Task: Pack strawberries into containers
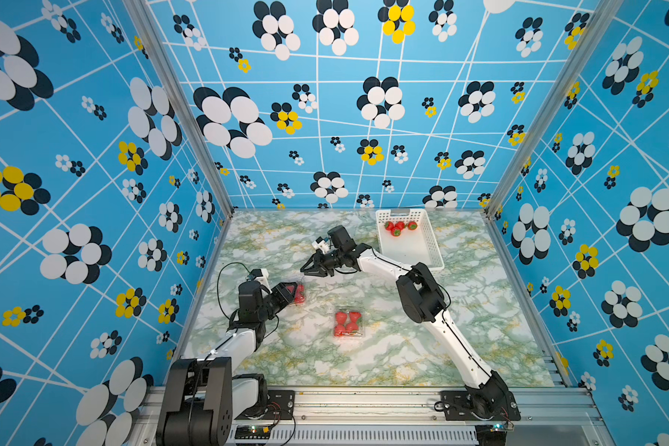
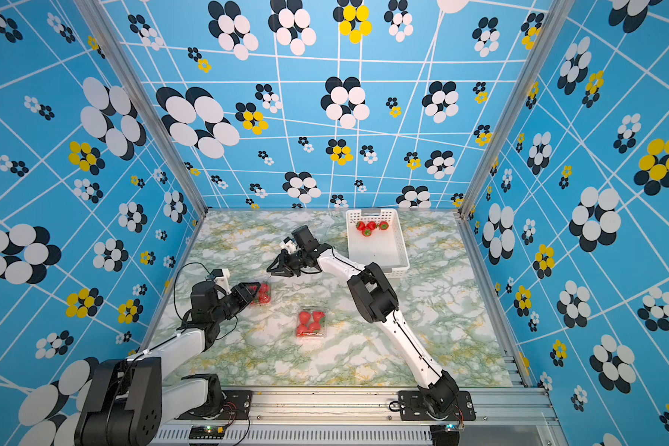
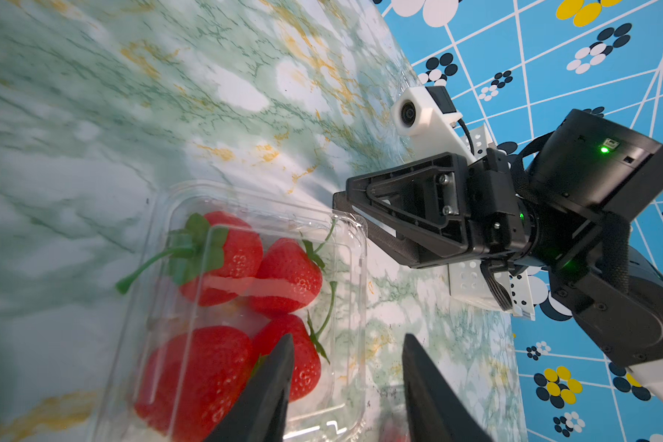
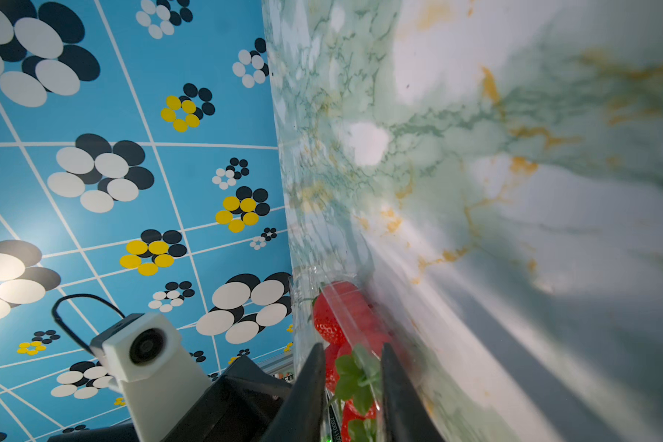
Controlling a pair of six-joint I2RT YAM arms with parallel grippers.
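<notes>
A clear container of strawberries (image 3: 283, 283) sits at the left of the table, under my left gripper (image 1: 290, 293). In the left wrist view, the left gripper has its fingers apart at the container's near edge, with no grasp visible. My right gripper (image 1: 308, 267) is just behind and right of that container. Its fingertips (image 4: 313, 368) show low in the right wrist view, in front of the strawberries; what lies between them is unclear. A second clear container of strawberries (image 2: 310, 327) rests in the front middle.
A white basket (image 1: 412, 249) at the back right holds several loose strawberries (image 1: 396, 229). The right arm stretches across the right half of the table. The back left of the table is clear.
</notes>
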